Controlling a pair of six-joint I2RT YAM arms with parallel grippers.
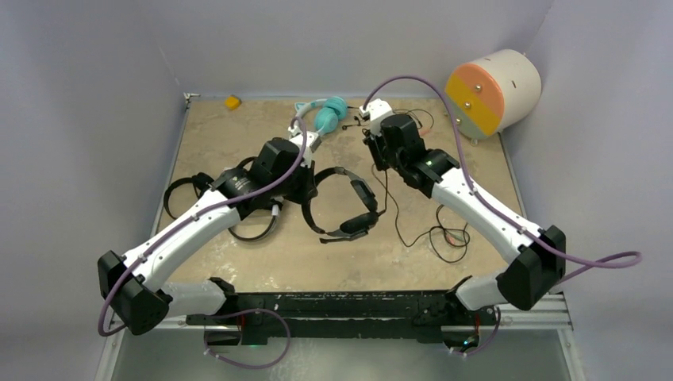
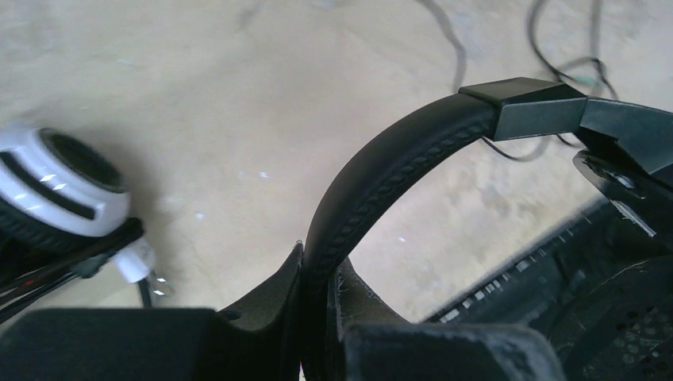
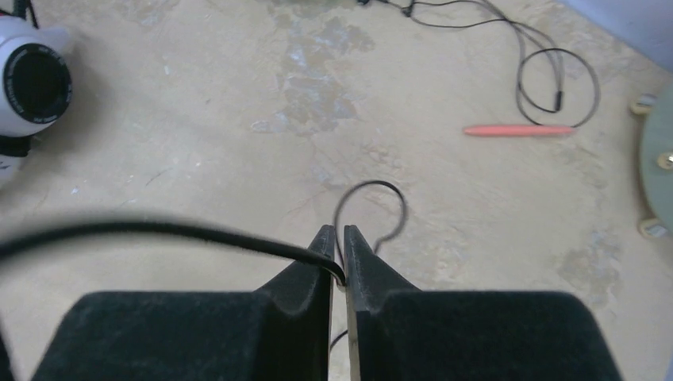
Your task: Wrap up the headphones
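The black headset (image 1: 355,224) (image 2: 397,159) hangs by its band from my left gripper (image 1: 309,186), which is shut on it left of centre, earcups toward the right. My right gripper (image 1: 373,155) is above and right of the headset. Its fingers are close together, with the headset's thin black cable (image 3: 198,234) running to their tips. The cable's lower part drops to loops (image 1: 444,246) on the floor.
Other black headphones (image 1: 182,186) lie at the left, teal headphones (image 1: 325,119) at the back, with a small yellow block (image 1: 232,102). A cream drum (image 1: 508,87) stands back right. The front centre is clear.
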